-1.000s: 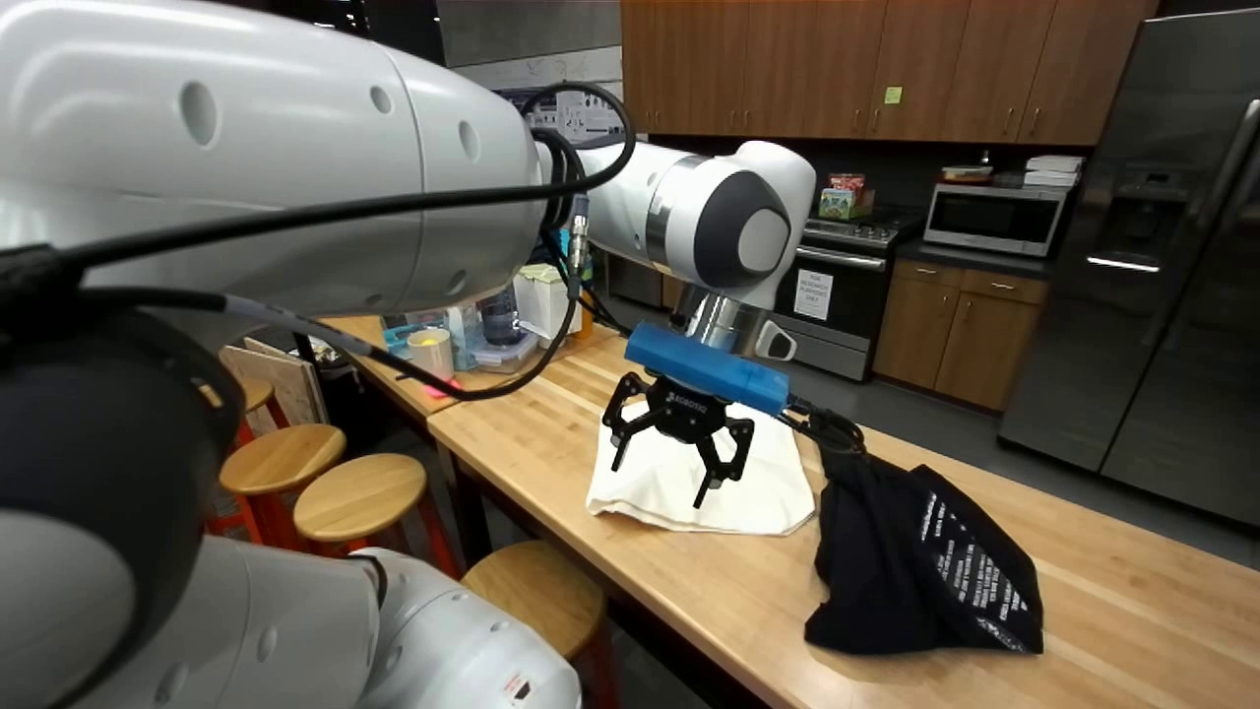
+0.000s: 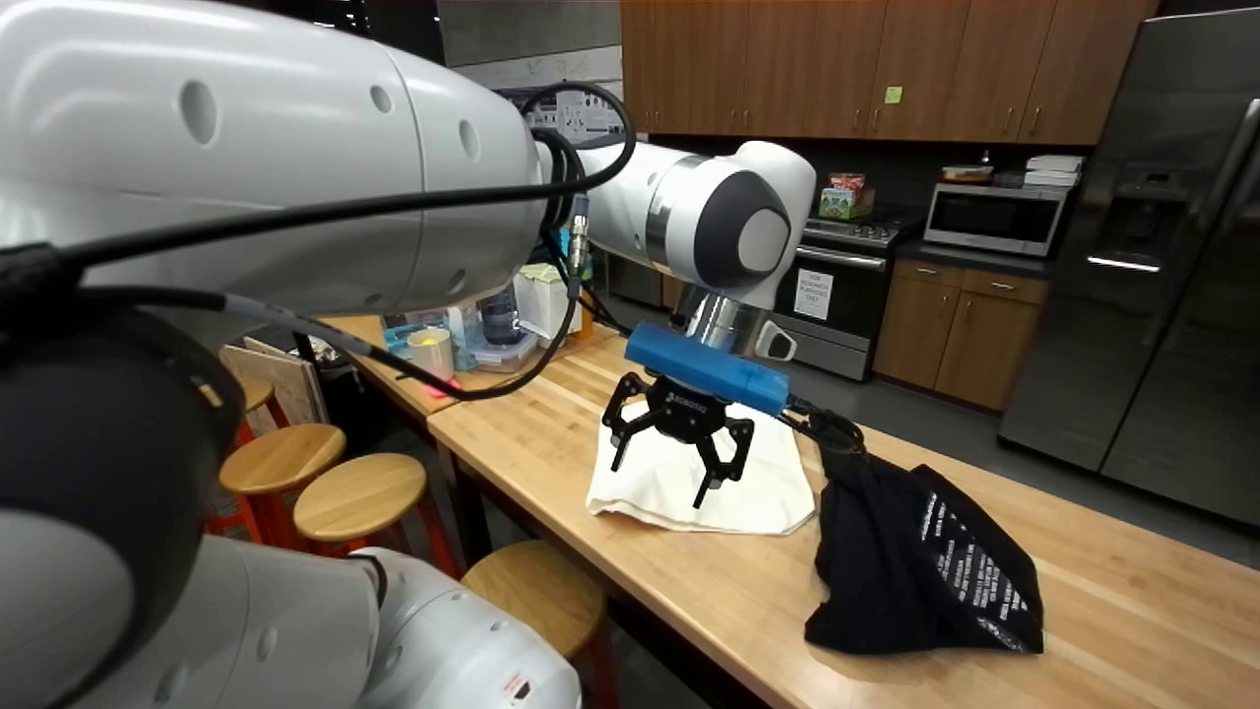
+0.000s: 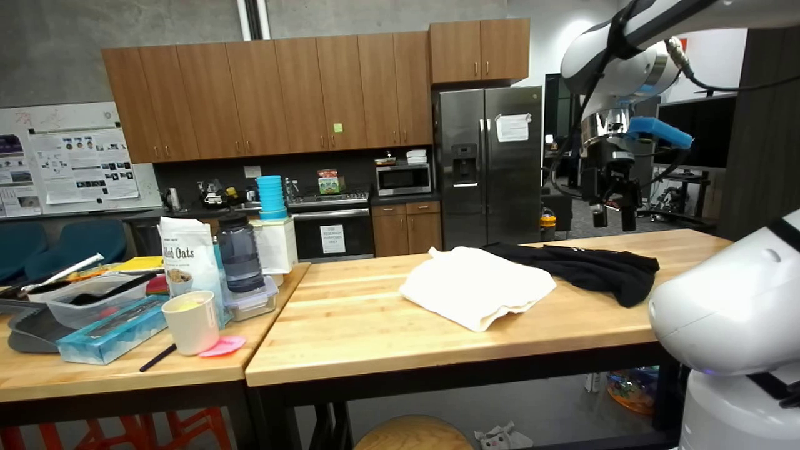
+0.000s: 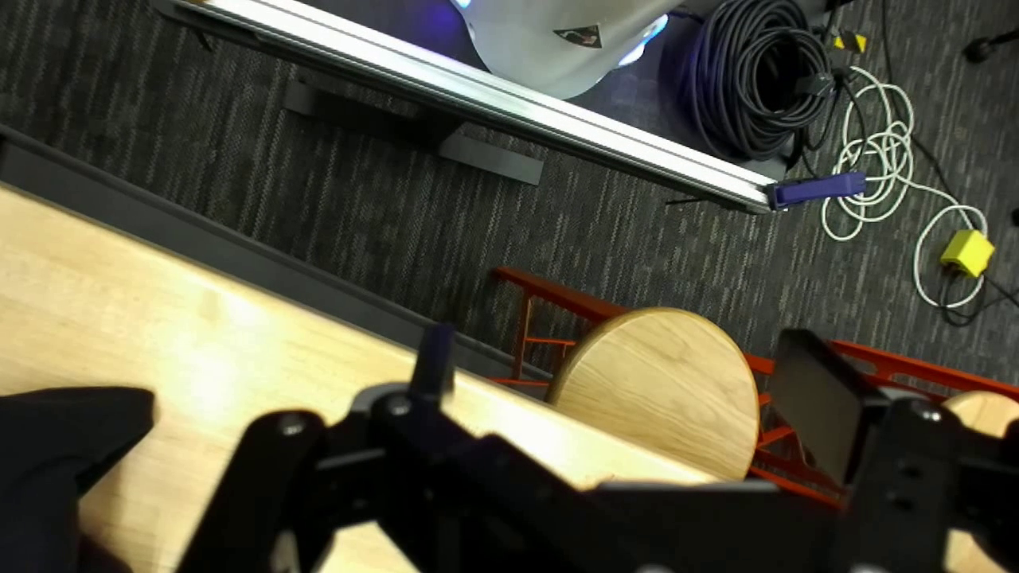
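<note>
My gripper (image 2: 658,483) stands open in the air above the wooden table, its two fingers spread wide with nothing between them. In exterior view 1 it appears in front of a white cloth (image 2: 756,484), which lies flat on the tabletop. A black garment (image 2: 933,561) with white print is bunched on the table to the right of that cloth. From exterior view 2, the white cloth (image 3: 480,285) and black garment (image 3: 600,270) lie side by side, and the gripper (image 3: 615,217) hangs higher. The wrist view shows part of the black garment (image 4: 67,449) at lower left.
Wooden stools (image 4: 659,391) stand along the table's edge. On the adjoining table are a cup (image 3: 191,322), an oats bag (image 3: 189,259), a dark bottle (image 3: 238,255) and bins. The tabletop (image 3: 337,322) left of the white cloth is bare.
</note>
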